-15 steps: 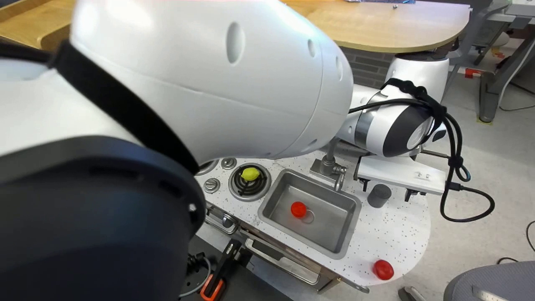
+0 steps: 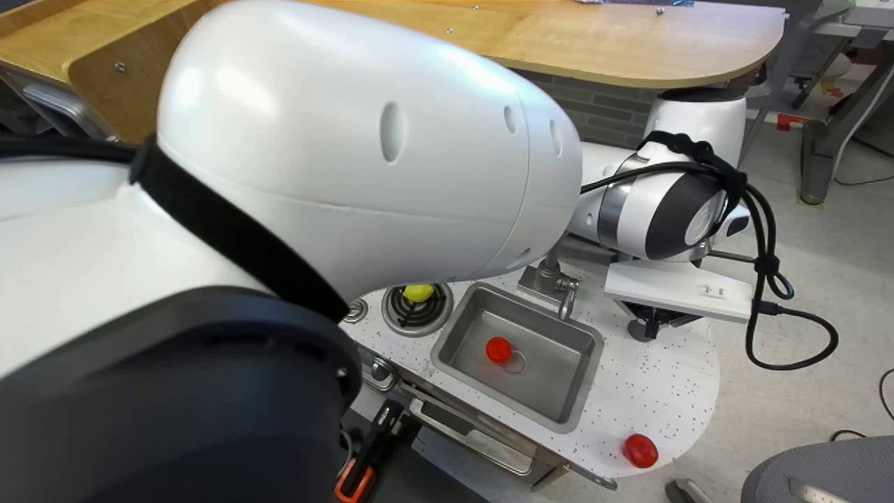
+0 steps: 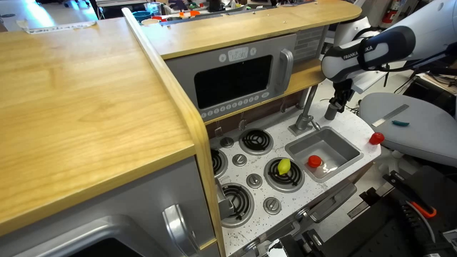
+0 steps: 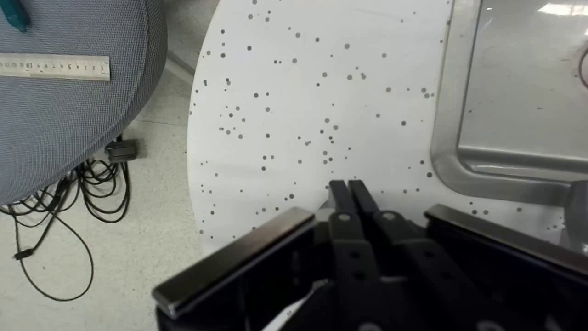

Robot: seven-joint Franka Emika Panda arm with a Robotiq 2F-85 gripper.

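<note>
A dark grey cup-like cylinder [image 3: 330, 112] stands on the white counter right of the faucet, directly below my gripper [image 3: 338, 102]. Mostly covered by the hand, the cylinder [image 2: 642, 330] shows only its lower part in exterior view 1. In the wrist view, my gripper's [image 4: 348, 183] two dark fingertips sit close together with a narrow gap. A small grey sliver of the cylinder [image 4: 325, 204] peeks out left of them. Whether its wall lies between the fingers is hidden.
The sink [image 2: 587, 377] holds a red round thing [image 3: 314, 161]. Another red object [image 3: 376, 138] rests near the counter's rounded edge. A yellow lemon-like piece [image 3: 284, 166] lies on a burner. Close by rises the faucet [image 3: 304, 122]. The counter's right end is mostly clear.
My fingers, wide apart on either side of the grey cylinder before, have come close together. The hand has shifted slightly right, and the cylinder is now mostly covered in exterior view 1.
</note>
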